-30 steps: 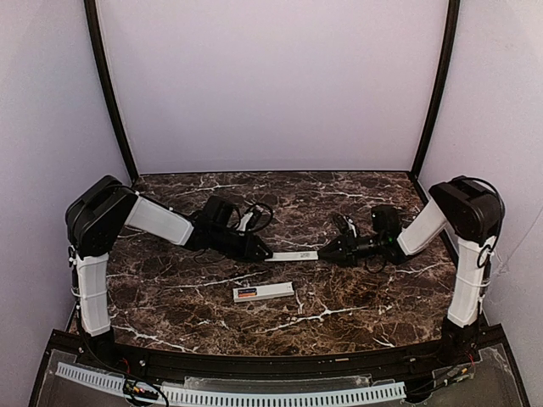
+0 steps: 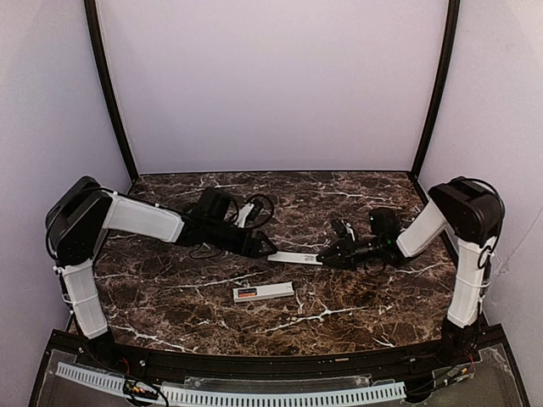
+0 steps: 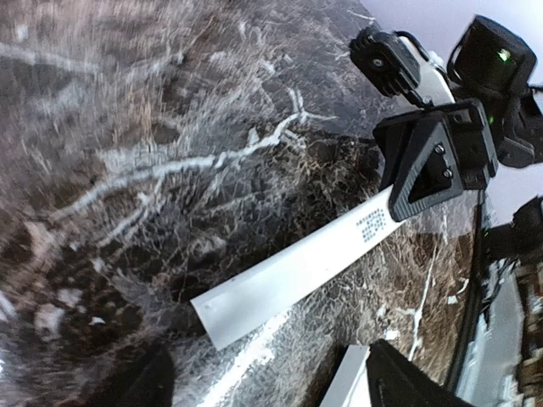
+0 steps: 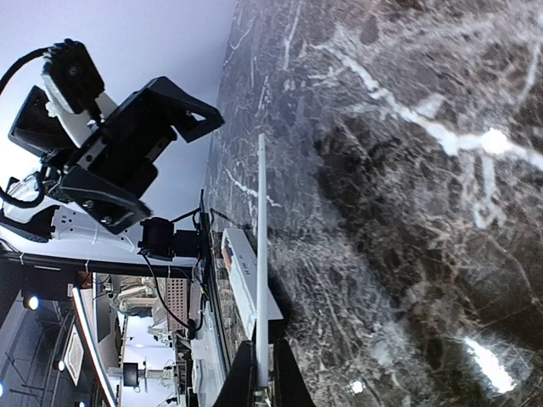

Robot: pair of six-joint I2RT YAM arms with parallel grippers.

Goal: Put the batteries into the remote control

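A thin white strip (image 2: pixel 293 258), apparently the remote's battery cover (image 3: pixel 288 275), is held level over the marble table by my right gripper (image 2: pixel 324 257), which is shut on one end (image 4: pixel 261 254). My left gripper (image 2: pixel 265 251) is at the strip's free end; in its own view the fingertips are blurred at the bottom edge and apart, with the strip's end beyond them. The white remote, its battery compartment open (image 2: pixel 263 292) with an orange and a dark battery in it, lies on the table below, toward the front; it also shows in the right wrist view (image 4: pixel 244 275). No loose batteries can be made out.
The marble table (image 2: pixel 356 314) is otherwise clear at the back and front. Pale walls stand at the sides and back, and a dark frame rail (image 2: pixel 280 369) runs along the front edge.
My left arm has shifted slightly, its elbow out to the left. The strip and my right gripper have moved only a little. The remote is unmoved.
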